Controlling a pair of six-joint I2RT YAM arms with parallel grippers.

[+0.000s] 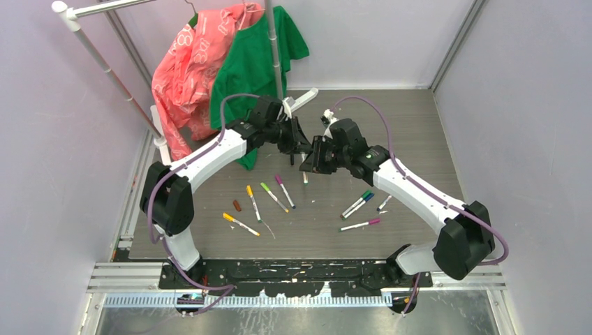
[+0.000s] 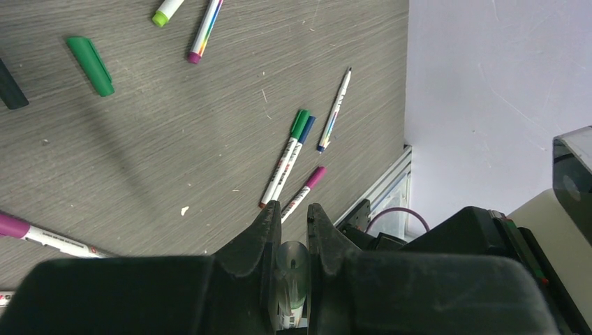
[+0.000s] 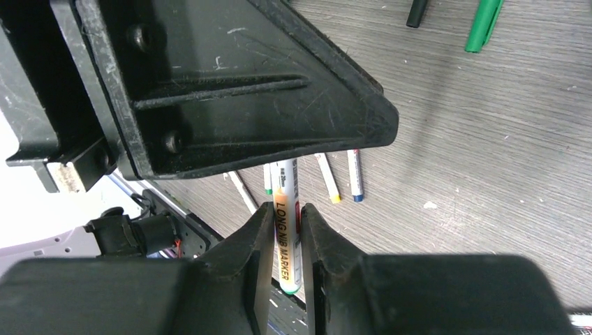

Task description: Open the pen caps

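My left gripper is shut on a marker (image 2: 292, 279), held upright in the middle of the top view. In the right wrist view that marker (image 3: 286, 230) hangs below the left gripper's black body, its white barrel lying between my right gripper's fingertips, which stand part open around it; whether they touch it is unclear. On the table lie several markers, among them a yellow-capped one (image 1: 241, 224), a green-capped one (image 1: 355, 204) and a purple-capped one (image 1: 359, 225). Loose green (image 2: 91, 66) and dark (image 2: 10, 89) caps lie there too.
A clothes rack with a red garment (image 1: 185, 77) and a green shirt (image 1: 244, 70) stands at the back left. The grey table (image 1: 398, 125) is clear at the back right. Walls border both sides.
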